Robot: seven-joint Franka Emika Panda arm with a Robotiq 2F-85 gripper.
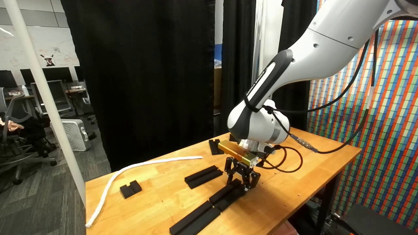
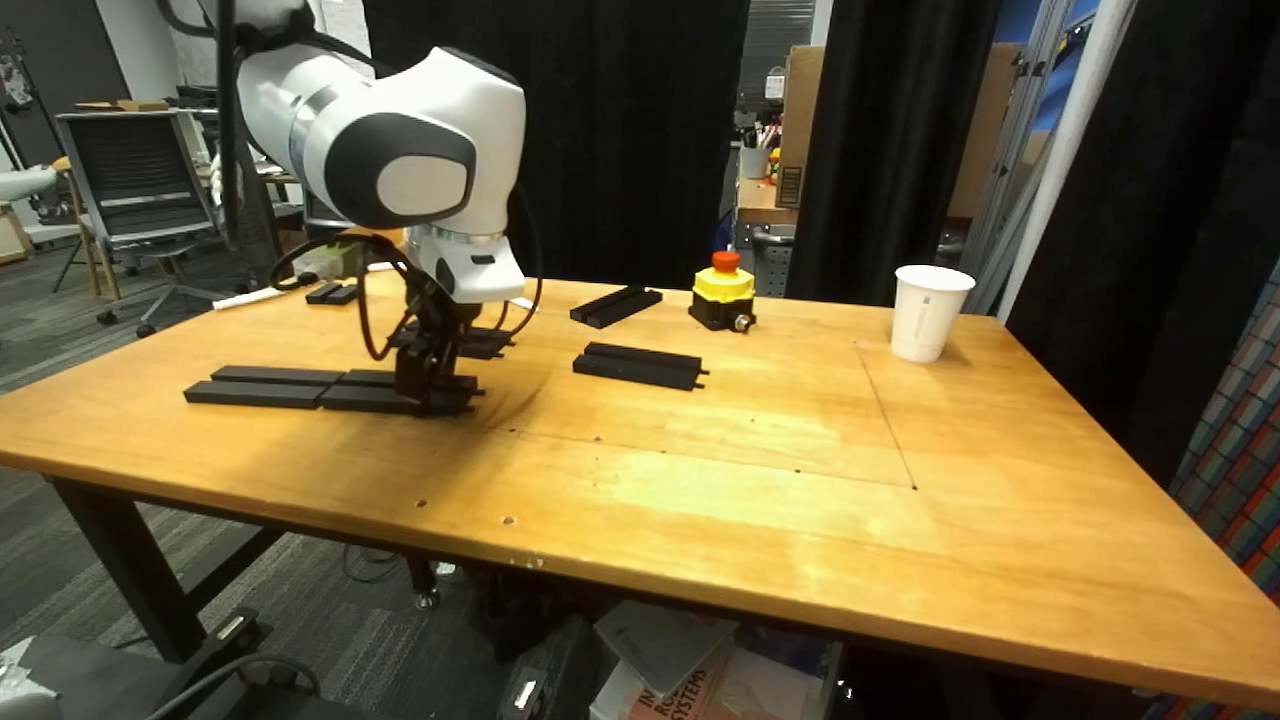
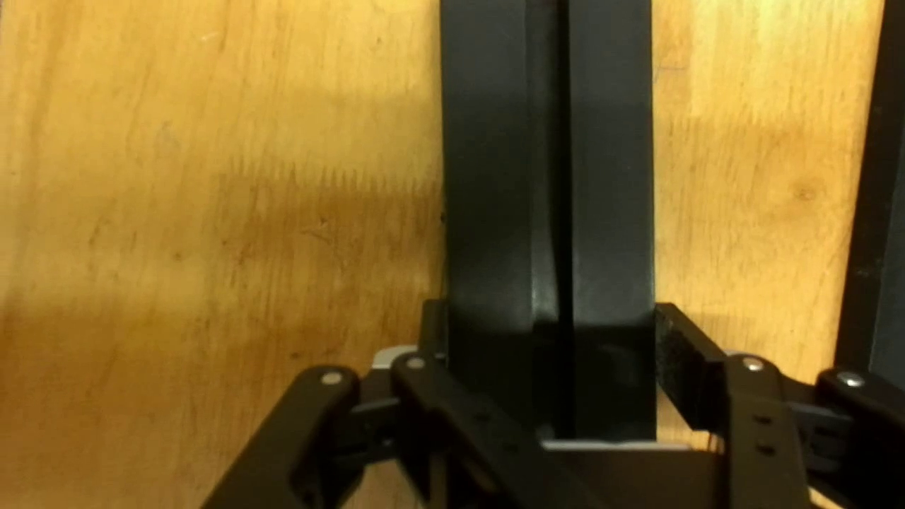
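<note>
In exterior view 1, two black grooved track pieces lie end to end on the wooden table. My gripper (image 1: 238, 184) reaches down around the far end of the piece (image 1: 225, 199) farther from the camera. Seen from the wrist, this grooved piece (image 3: 612, 212) fills the space between the fingers, one against each long side, so the gripper is shut on it. The other piece of the line (image 1: 190, 221) continues from its end. Whether a thin gap is left at the joint, I cannot tell. In exterior view 2 the held piece is partly behind the fingers.
A separate grooved piece (image 1: 201, 178) lies parallel beside the line. A short block (image 1: 130, 189) and a white rope (image 1: 145, 163) are farther left. In exterior view 2, more pieces (image 2: 639, 366), an emergency stop button (image 2: 723, 292) and a white cup (image 2: 926, 314) stand on the right.
</note>
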